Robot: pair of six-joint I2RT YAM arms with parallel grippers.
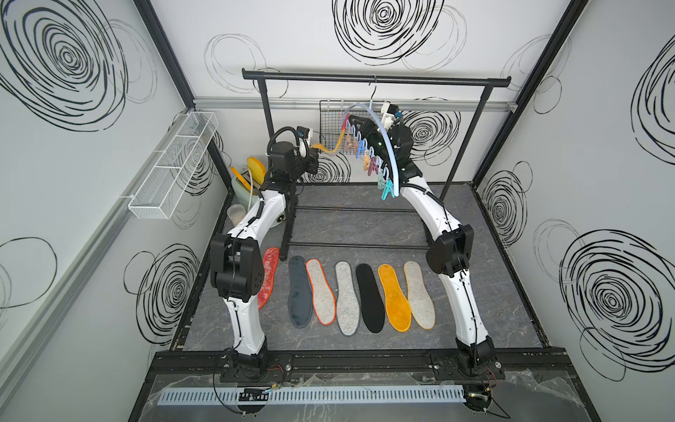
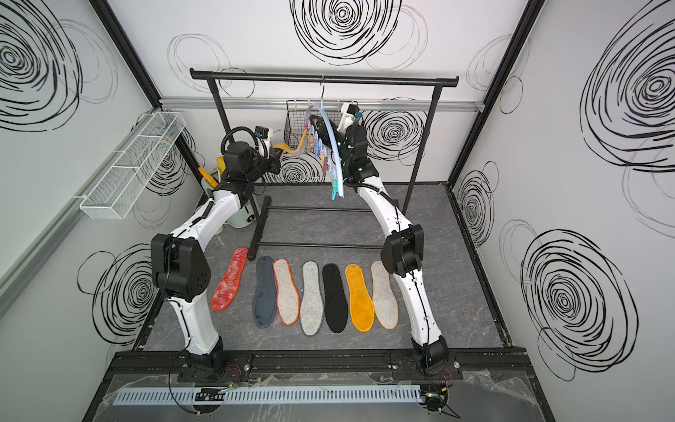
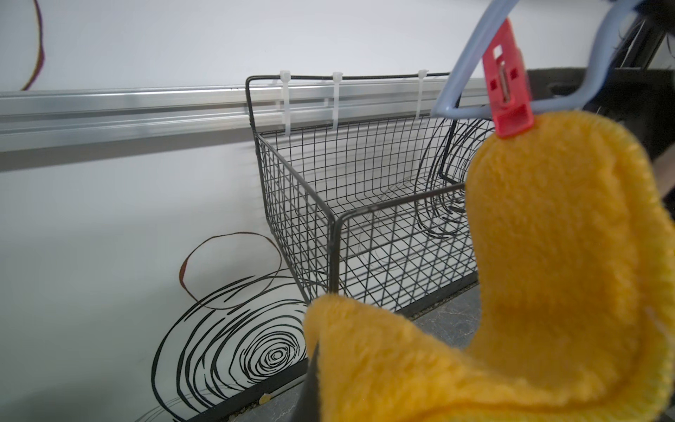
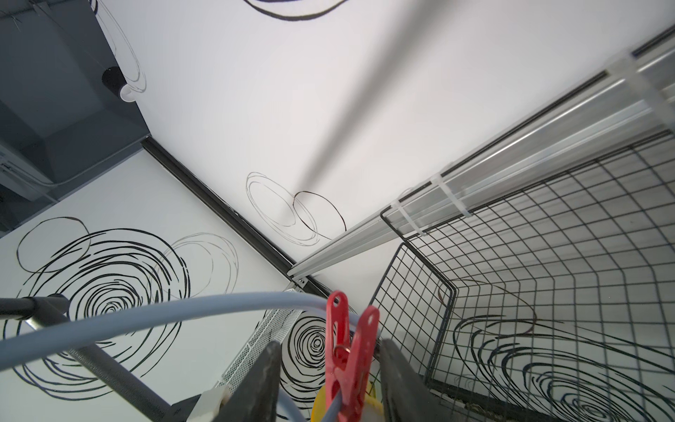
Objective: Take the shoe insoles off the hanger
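Note:
A yellow fuzzy insole (image 3: 555, 232) hangs bent from a red clothespin (image 3: 509, 84) on the light blue hanger (image 1: 390, 154), which hangs from the rack's top bar. My left gripper (image 1: 313, 149) is shut on the insole's free end; its fingers are mostly hidden behind the cloth in the left wrist view. My right gripper is at the red clothespin, one finger either side of it, part open; whether it touches the clip is hard to tell.
A black wire basket (image 4: 534, 267) hangs on the back wall behind the hanger. Several loose insoles (image 1: 370, 299) lie along the table's front. A white wire shelf (image 1: 161, 190) is on the left wall.

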